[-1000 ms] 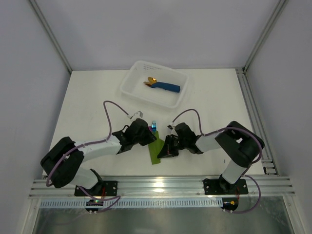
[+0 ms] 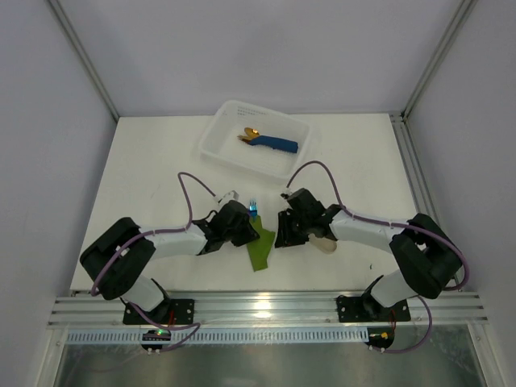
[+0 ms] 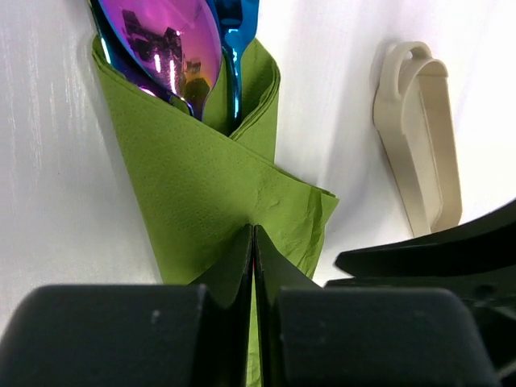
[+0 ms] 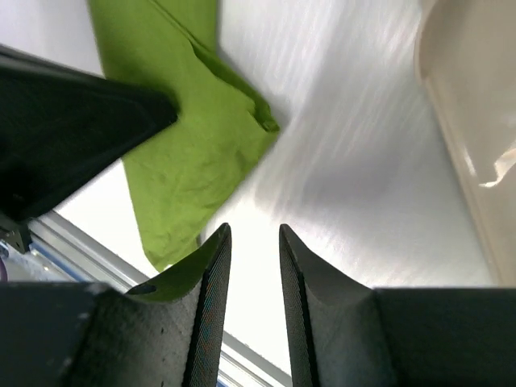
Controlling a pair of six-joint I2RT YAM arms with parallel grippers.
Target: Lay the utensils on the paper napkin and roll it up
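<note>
The green paper napkin (image 2: 259,255) lies folded over and partly wrapped around shiny metallic utensils. In the left wrist view, a purple-blue spoon (image 3: 171,44) and a blue fork (image 3: 236,36) stick out of its far end; their lower parts are hidden. My left gripper is shut, its tips against or just above the folded napkin; nothing shows between them. To the right of the napkin stands my right gripper, open and empty, clear of the napkin's side corner (image 4: 262,129).
Behind the napkin, a white basket (image 2: 242,164) holds a blue napkin roll (image 2: 278,143) with gold utensils. A beige holder (image 3: 395,157) sits right of the napkin, partly under the right arm. Both grippers are close together. The table's left side is clear.
My right gripper has moved off the napkin's near end, right and farther back, and is now open beside it. The left gripper has shifted slightly right over the napkin.
</note>
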